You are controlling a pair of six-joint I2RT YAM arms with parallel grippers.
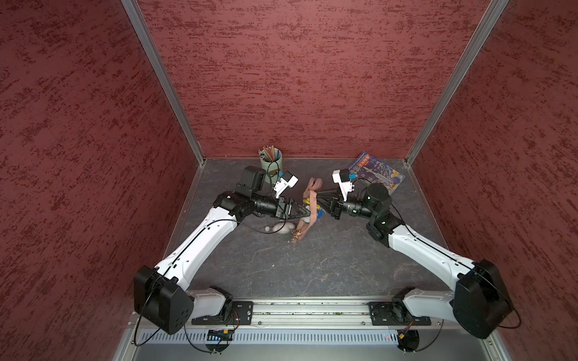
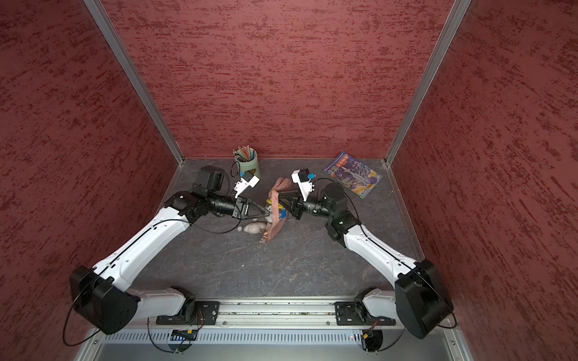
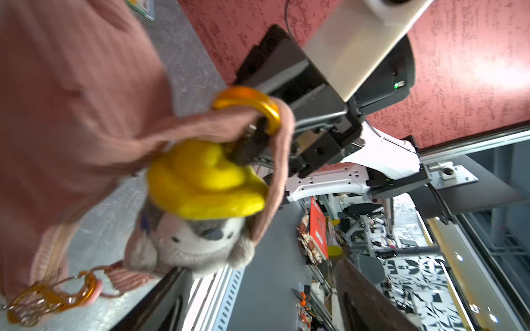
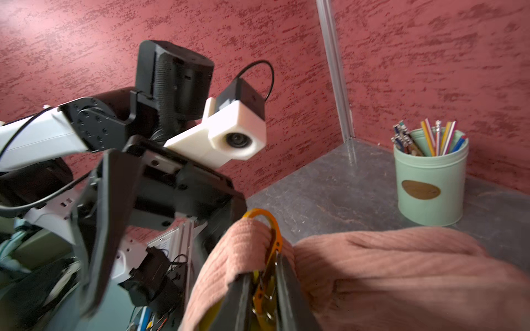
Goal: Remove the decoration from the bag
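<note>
The pink fabric bag [image 3: 71,99] is held up between my arms, its strap [image 4: 248,248] running through an orange carabiner [image 4: 276,234]. My right gripper is shut on the carabiner's lower part. Below it hangs a grey-and-white plush [image 3: 193,245] wearing a yellow hat [image 3: 204,182], close beside the strap. My left gripper stands open facing the plush, its fingers [image 3: 358,298] spread and nothing visibly held. In the top left view the plush is mostly hidden behind the strap and the grippers.
A second orange clasp [image 3: 49,300] hangs on the bag's lower end. A pale plush-like thing [image 2: 253,228] lies on the table below my left gripper. At the back stand a green pencil cup [image 4: 430,187] and a flat magazine [image 2: 354,173]. The table's front is clear.
</note>
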